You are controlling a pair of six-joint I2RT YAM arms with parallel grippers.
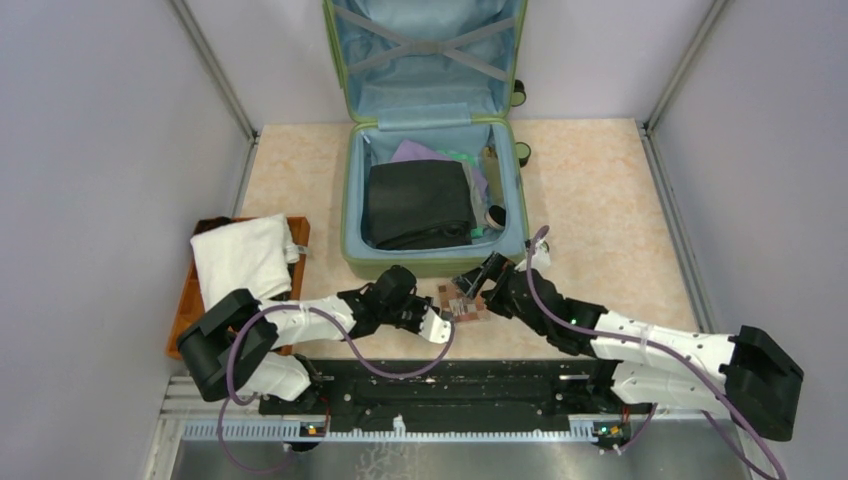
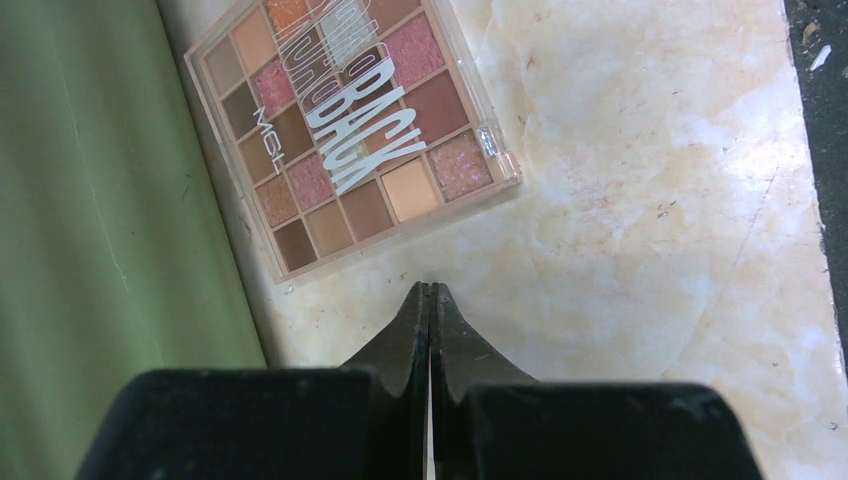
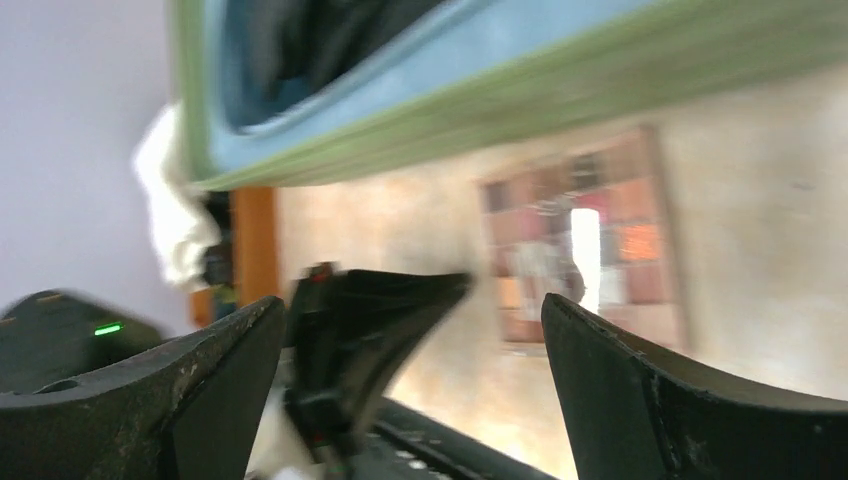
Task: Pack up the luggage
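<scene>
An eyeshadow palette [image 1: 462,305] [image 2: 355,130] [image 3: 640,250] with a clear lid lies on the table in front of the open suitcase [image 1: 355,200]. My left gripper is shut, nothing between its fingers, its tips just beside the palette's edge. My right gripper stands open with nothing between its fingers, above and near the palette; its view is blurred. The suitcase holds a folded black garment [image 1: 415,200], purple and green items and a dark-lidded jar [image 1: 496,217].
An orange box [image 1: 187,300] with white folded cloth [image 1: 240,255] stands at the left. Table space is free right of the suitcase. The suitcase's green side [image 2: 120,200] runs close beside the left gripper.
</scene>
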